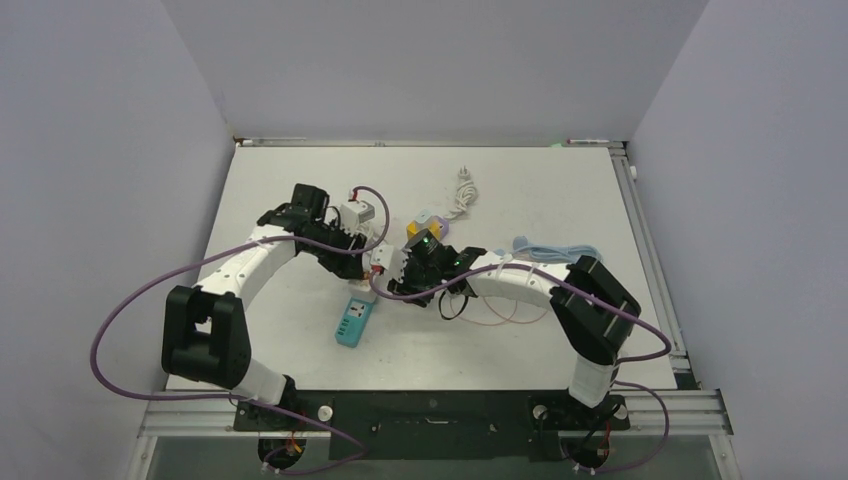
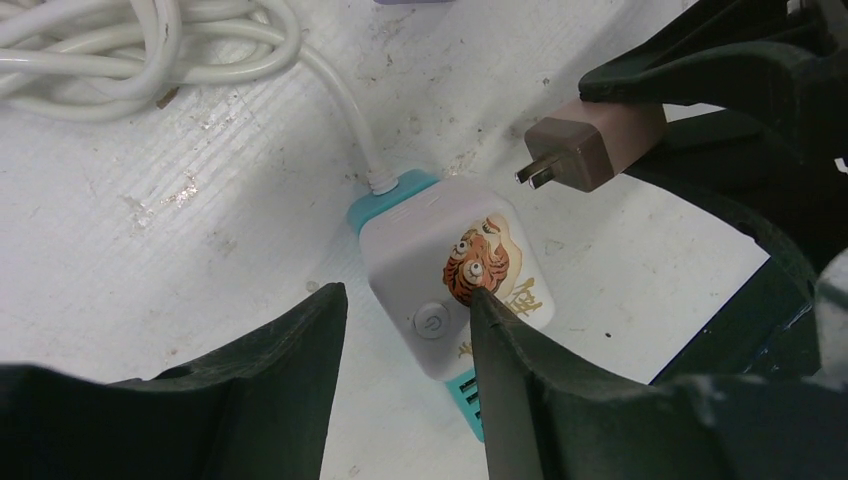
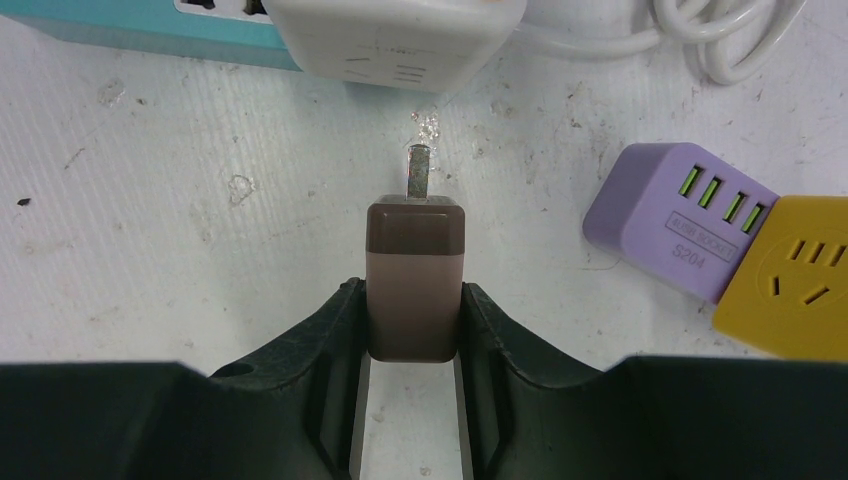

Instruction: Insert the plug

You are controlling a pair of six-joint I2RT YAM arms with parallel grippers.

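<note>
In the left wrist view a white tiger-printed adapter (image 2: 440, 270) sits on a teal power strip (image 2: 466, 395), a white cable leading from it. My left gripper is part open above the adapter, nothing visibly held. In the right wrist view my right gripper is shut on a brown plug (image 3: 414, 280), its metal prongs pointing toward the strip (image 3: 150, 30) and adapter (image 3: 390, 45). The left wrist view shows that plug (image 2: 610, 140) held above the table, to the adapter's upper right.
A purple USB socket (image 3: 660, 210) and a yellow socket block (image 3: 785, 280) lie beside the plug. A coiled white cable (image 2: 150, 50) lies behind the adapter. A blue cable (image 1: 555, 250) is at the table's right.
</note>
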